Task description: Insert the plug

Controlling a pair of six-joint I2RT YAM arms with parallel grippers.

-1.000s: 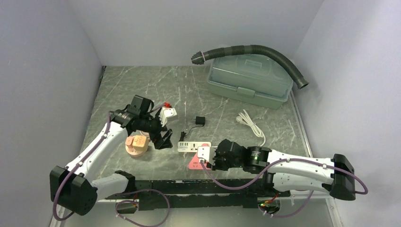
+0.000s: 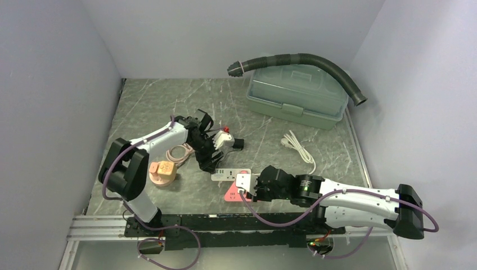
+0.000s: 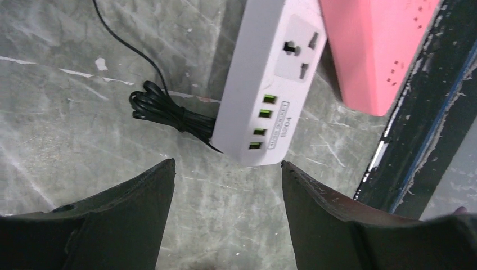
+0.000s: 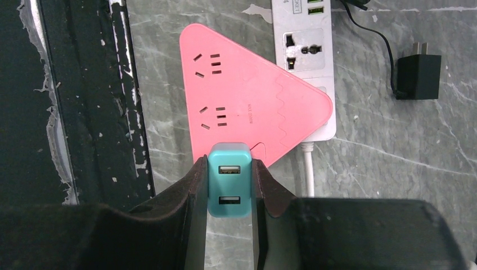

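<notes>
In the right wrist view a teal plug point(image 4: 229, 184) with two USB ports sits snugly between the fingers of my right gripper, which is shut on it. It hangs over the near edge of a pink triangular power strip point(image 4: 242, 98); its prongs are hidden. Partly under the pink strip in this view lies a white power strip point(image 4: 323, 126). My left gripper is part open and empty, just off the white strip's USB end point(image 3: 236, 126). Below that end in the left wrist view, bare tabletop shows between the fingers.
A bundled black cable point(image 3: 160, 109) lies against the white strip, leading to a black adapter point(image 4: 419, 76). A coiled white cord point(image 2: 301, 149) and green toolbox point(image 2: 298, 93) are farther right and back. An orange block point(image 2: 163, 170) stands at left.
My left arm has swung right and extended across the table toward the white strip's USB end, and its gripper now covers the cable bundle from above. My right arm has hardly moved.
</notes>
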